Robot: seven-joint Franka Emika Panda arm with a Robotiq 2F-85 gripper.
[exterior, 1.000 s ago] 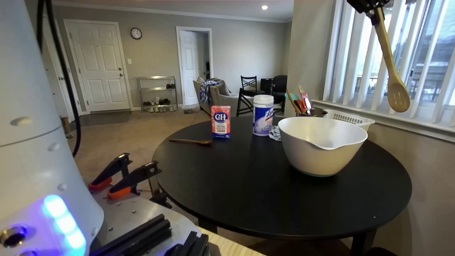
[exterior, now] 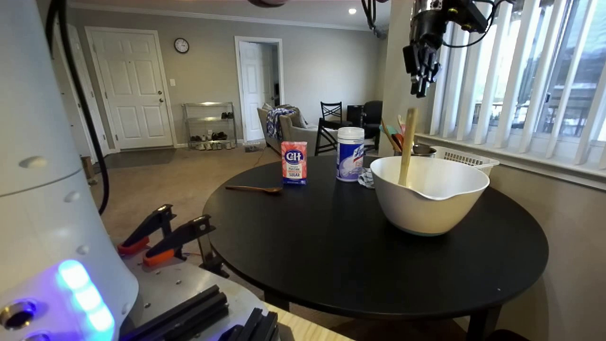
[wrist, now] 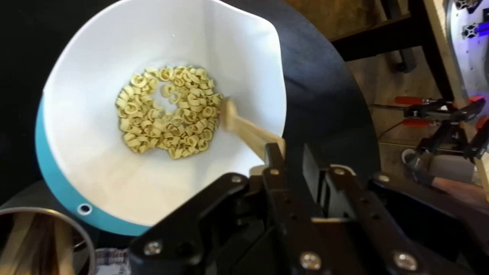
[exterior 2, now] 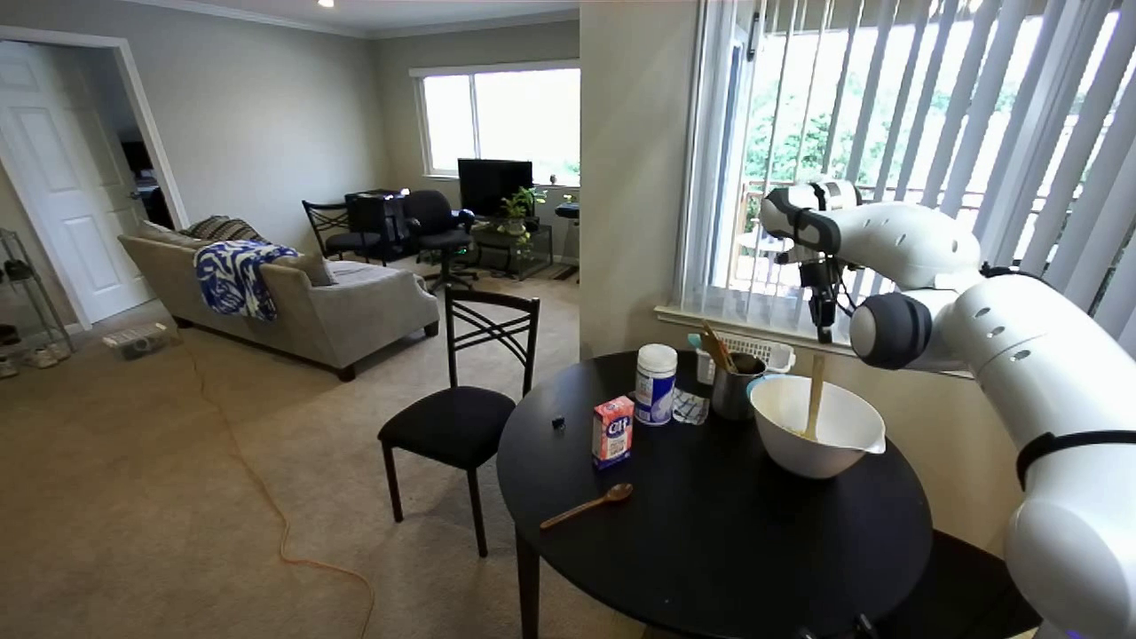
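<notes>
A wooden spoon (exterior: 407,147) stands upright, slightly tilted, inside the white mixing bowl (exterior: 430,199). Above the handle's top end, and apart from it in exterior view 1, hangs my gripper (exterior: 419,91). In the wrist view the gripper has a gap between its fingers with nothing held there, and the spoon's handle (wrist: 254,134) runs toward the left finger. Curled yellow pasta (wrist: 183,114) lies across the bowl's bottom, the spoon's head beside it.
A sugar box (exterior 2: 613,432), a wipes canister (exterior 2: 656,385) and a brown spoon (exterior 2: 587,505) occupy the left part of the black table. A metal utensil holder (exterior 2: 736,388) is close behind the bowl. The table's front is clear.
The wooden spoon, held high by the window earlier, is now in the bowl and out of my gripper. My gripper has moved left to above the bowl, and its fingers have parted.
</notes>
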